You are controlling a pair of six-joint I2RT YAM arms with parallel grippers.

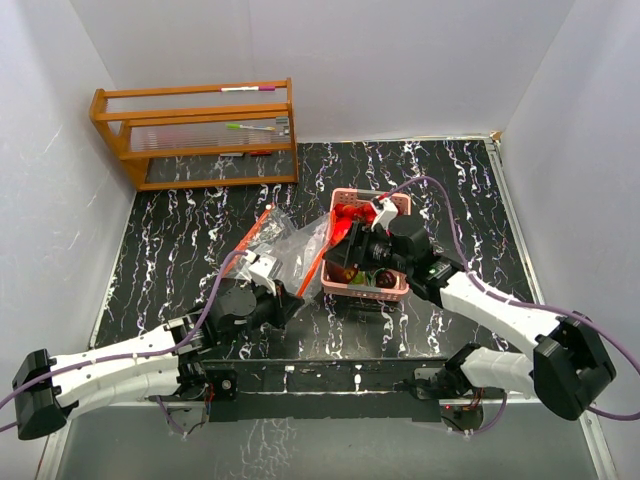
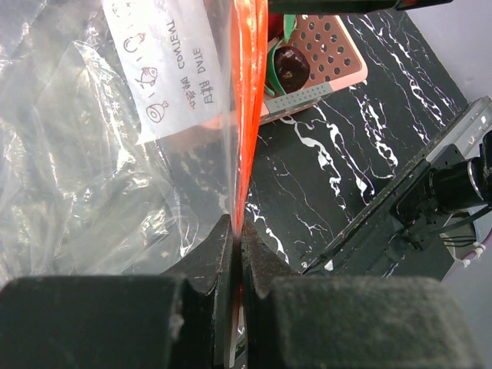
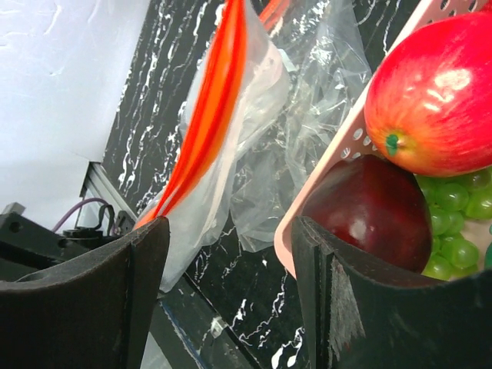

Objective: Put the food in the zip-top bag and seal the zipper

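A clear zip top bag [image 1: 283, 249] with an orange zipper edge and a printed label lies left of the food basket [image 1: 364, 290]. My left gripper is shut on the bag's orange edge, which rises upright in the left wrist view. My right gripper is part open over the gap between bag and basket, above the basket's left side, with nothing seen held. In the right wrist view the basket holds a red fruit [image 3: 428, 92], a dark red fruit [image 3: 367, 219] and green grapes [image 3: 459, 250].
A wooden rack [image 1: 198, 112] with pens stands at the back left. White walls bound the dark marble-patterned table [image 1: 160, 250] at the back and sides. Bare table shows left of the bag and right of the basket.
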